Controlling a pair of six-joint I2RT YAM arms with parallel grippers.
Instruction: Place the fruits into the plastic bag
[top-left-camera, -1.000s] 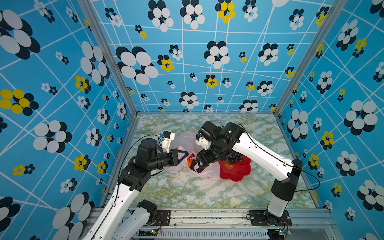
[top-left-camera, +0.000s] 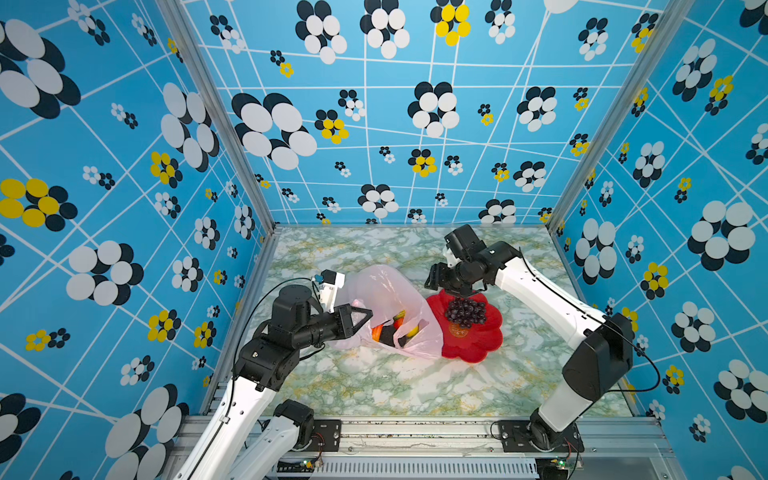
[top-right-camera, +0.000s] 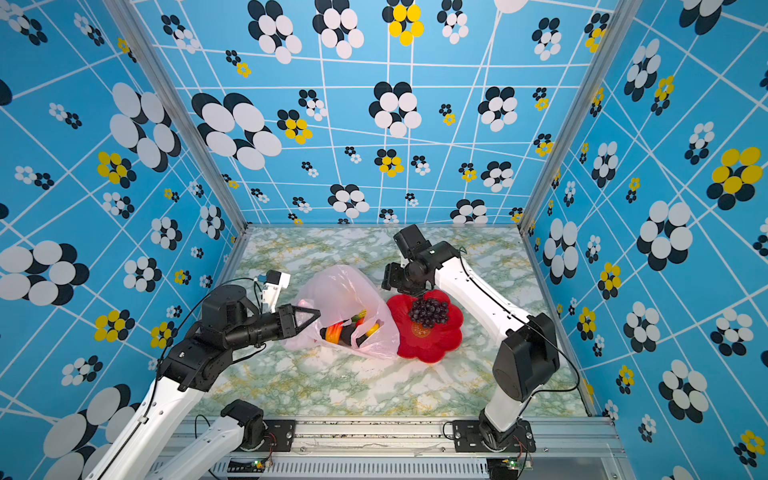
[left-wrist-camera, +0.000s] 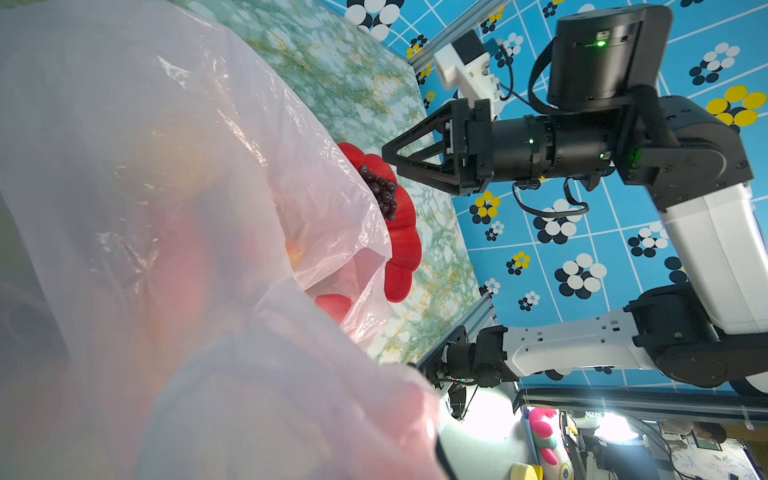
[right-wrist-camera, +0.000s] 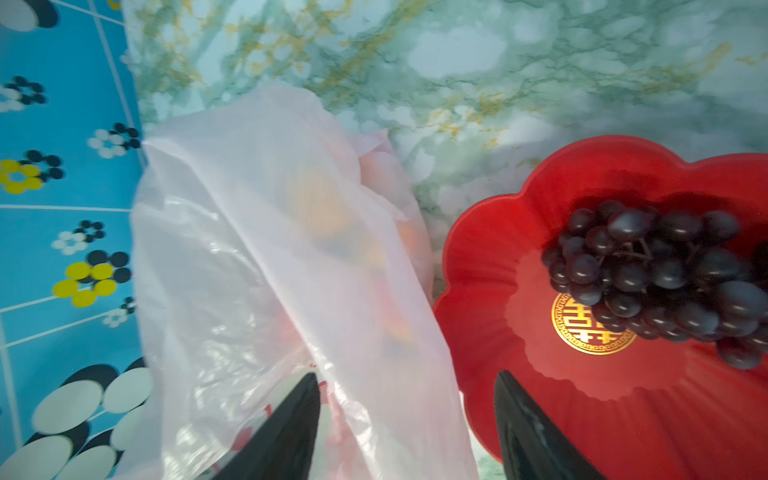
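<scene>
A translucent pink plastic bag (top-left-camera: 384, 288) lies mid-table, its mouth toward the front, with orange-red, yellow and dark items (top-left-camera: 392, 332) showing inside. The fingertips of my left gripper (top-left-camera: 370, 313) meet at the bag's left side, shut with its thin film at them; in the left wrist view the bag's film (left-wrist-camera: 200, 200) covers the fingers. Dark grapes (right-wrist-camera: 656, 272) lie in a red flower-shaped bowl (right-wrist-camera: 552, 400) touching the bag's right side. My right gripper stands open above the bag's edge and the bowl's left rim, away from the grapes, holding nothing.
The marble-patterned table (top-left-camera: 352, 384) is bare in front of the bag and behind the bowl. Blue patterned walls (top-left-camera: 432, 184) close off the back and both sides. A metal rail (top-left-camera: 416, 428) runs along the front.
My right gripper has withdrawn from over the bag's mouth, back and to the right, uncovering the items in the bag. The left gripper has barely shifted.
</scene>
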